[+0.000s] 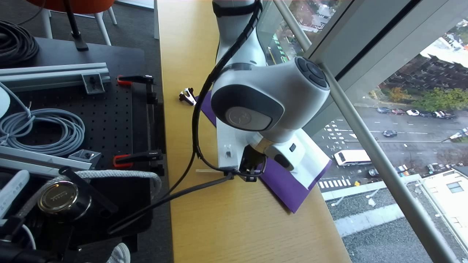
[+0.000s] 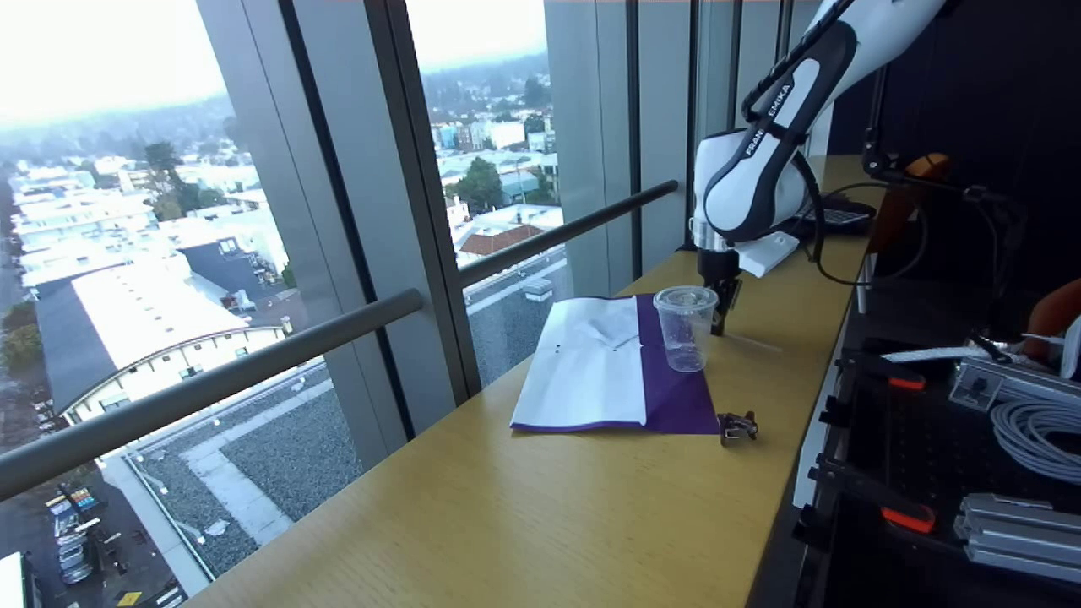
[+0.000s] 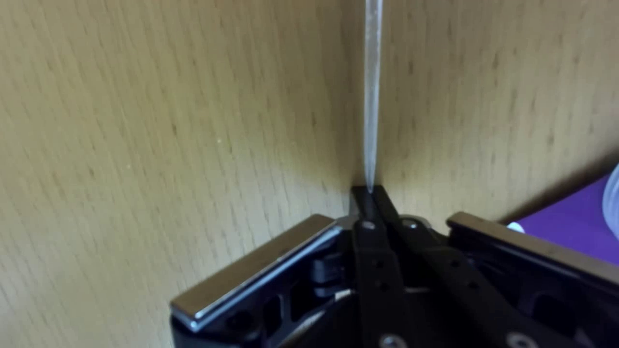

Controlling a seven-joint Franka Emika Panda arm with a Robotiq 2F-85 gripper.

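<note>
A thin, clear, straw-like stick runs from the top of the wrist view down to my gripper. The two black fingers are together, pinching the stick between their tips. In exterior view 1 a faint length of the stick sticks out left of the gripper, over the wooden table. From the other side, in exterior view 2, my gripper points down at the tabletop, with the stick reaching to the right. The stick's held end is hidden by the fingers.
Beside the gripper, a clear plastic cup stands on a purple folder with white paper. A small metal staple remover lies at the folder's corner. The near tabletop is bare; windows and a rail border one side.
</note>
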